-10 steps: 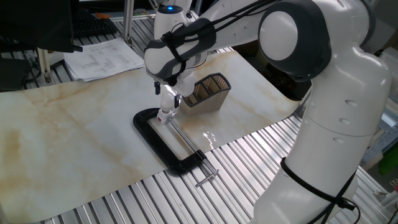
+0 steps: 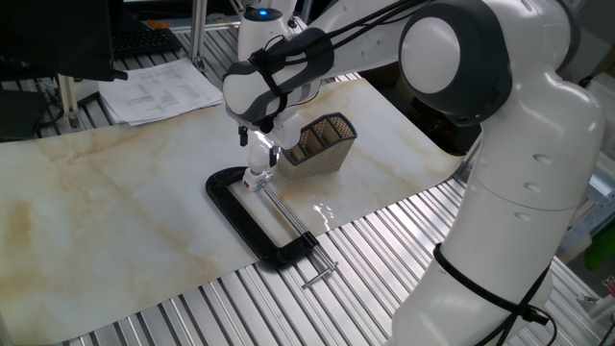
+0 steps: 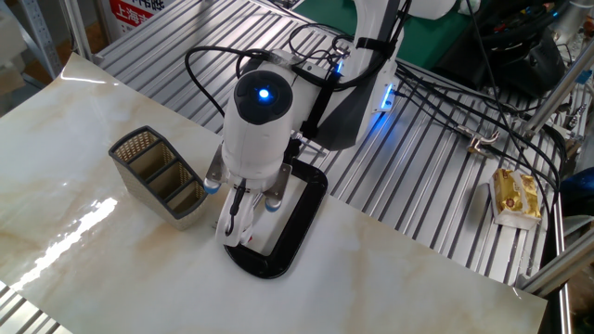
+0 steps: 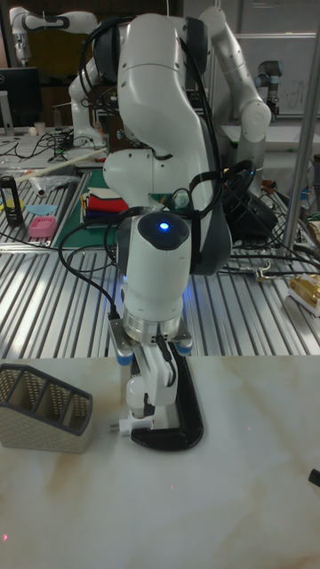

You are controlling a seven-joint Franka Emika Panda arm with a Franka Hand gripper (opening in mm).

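Observation:
A black C-shaped clamp (image 2: 242, 221) with a silver screw rod (image 2: 285, 210) lies flat across the marble-patterned sheet and the slatted metal table. Low over its far end is my gripper (image 2: 258, 171), pointing down. At the fingertips a small white piece with a red mark (image 2: 254, 181) shows; in the third exterior view this white piece (image 4: 139, 426) has thin metal prongs toward the left. The fingers are seen edge-on and blend with the white piece, so their grip on it is unclear. In the second exterior view my gripper (image 3: 238, 224) partly covers the clamp (image 3: 295, 223).
Beside the gripper stands a beige mesh organizer (image 2: 322, 149) with several compartments, close to the clamp. Papers (image 2: 159, 93) lie at the back left. A gold-wrapped box (image 3: 515, 197) sits on the slats, away from the arm. The sheet's left part is clear in the first exterior view.

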